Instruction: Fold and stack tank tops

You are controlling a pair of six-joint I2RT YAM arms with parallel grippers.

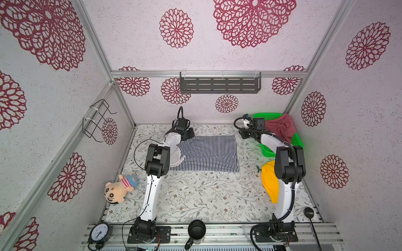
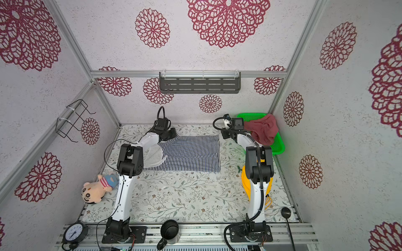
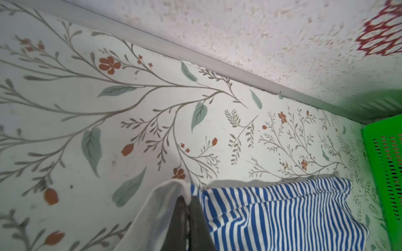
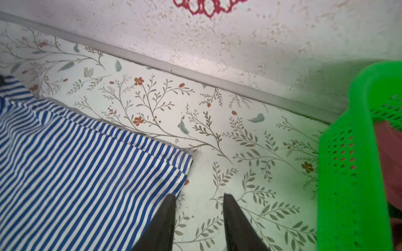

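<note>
A navy-and-white striped tank top lies spread on the table, its far edge doubled over in a narrow band. At its far left corner my left gripper is shut on the fabric, with pale, sheer-looking material beside the fingers. My right gripper is open just beyond the top's right edge, holding nothing; the fabric's far right corner lies free on the table.
A green basket with dark red cloth stands back right. Yellow cloth lies front right, a plush toy front left. The table's front middle is clear.
</note>
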